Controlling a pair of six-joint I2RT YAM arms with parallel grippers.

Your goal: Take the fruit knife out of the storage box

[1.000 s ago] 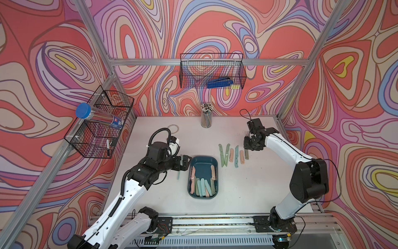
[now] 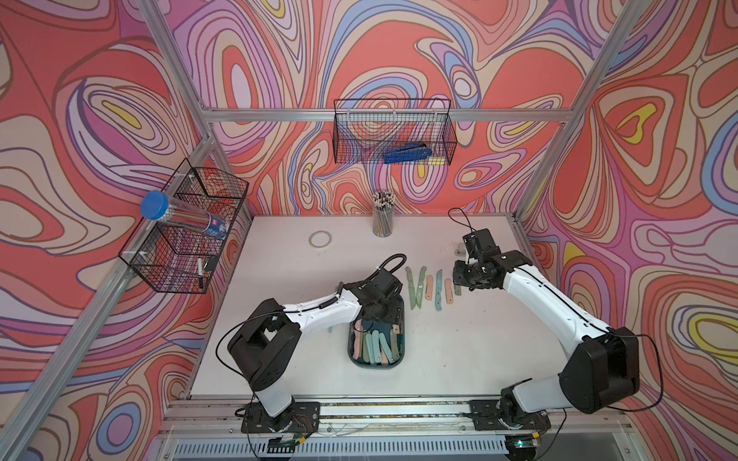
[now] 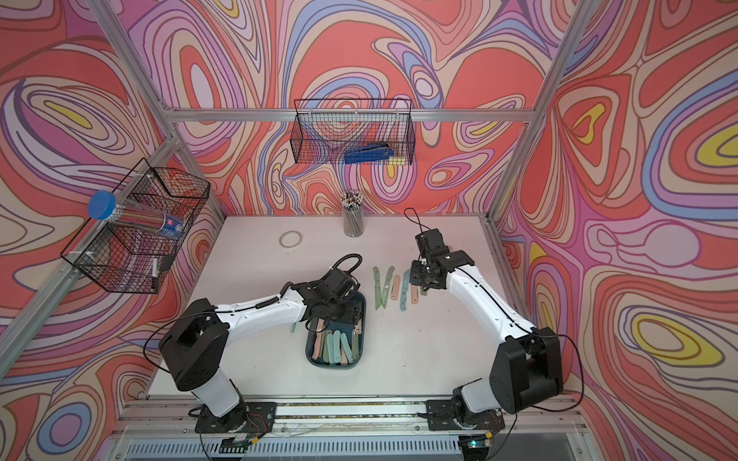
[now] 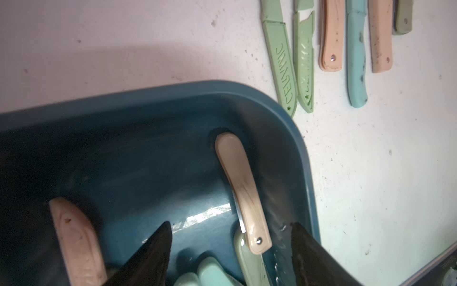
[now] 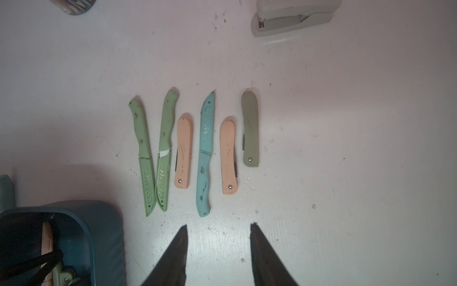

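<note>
The dark teal storage box (image 2: 402,345) holds several pink, mint and olive knives along its sides. My left gripper hangs over it, open, above a pink folding knife (image 4: 242,186) that lies by the box's wall, partly over a green one (image 4: 252,267). Another pink knife (image 4: 76,238) is opposite. My right gripper is open with nothing between its fingers, above the table just below a row of several knives outside the box, among them a blue knife (image 5: 203,181) and an olive knife (image 5: 250,128).
A grey stapler (image 5: 295,14) and a holder of sticks (image 2: 383,215) stand at the back. A ring (image 2: 319,232) lies back left. Wire baskets (image 2: 394,115) hang on the frame. The table's right front (image 2: 476,345) is clear.
My left arm has swung right from beside the box to over it. My right gripper has moved slightly toward the front, its arm lower at the shoulder. The knives look unmoved.
</note>
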